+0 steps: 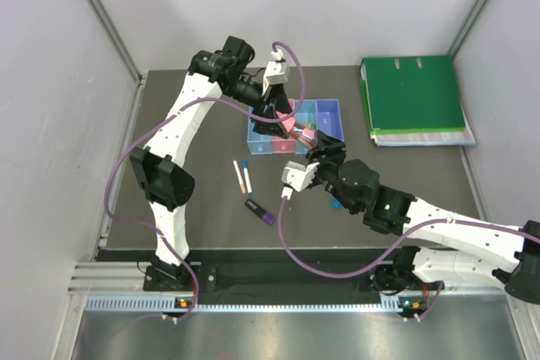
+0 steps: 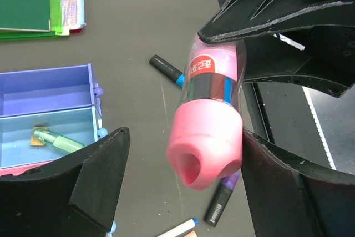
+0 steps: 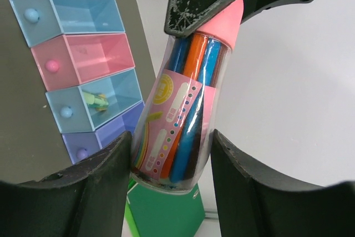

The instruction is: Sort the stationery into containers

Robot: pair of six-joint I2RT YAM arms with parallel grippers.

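Observation:
A clear tube of coloured pens with a pink cap (image 2: 205,140) hangs above the table, tilted. My right gripper is shut on its clear body (image 3: 176,109). At the capped end my left gripper stands part open, the cap between its fingers; the left finger is clearly apart from it, while contact on the right is unclear. Below are joined compartments: blue (image 3: 77,12), pink (image 3: 102,56), light blue (image 3: 122,90) holding a green item (image 3: 95,101), and purple (image 3: 113,129). The black marker with a purple cap (image 1: 260,211) and two slim pens (image 1: 243,176) lie on the table.
A black marker with a blue end (image 2: 166,69) lies under the right arm, mostly hidden in the top view. Green folders (image 1: 413,94) rest at the back right. Both arms and their purple cables cross above the table. The table's left side (image 1: 169,225) is largely clear.

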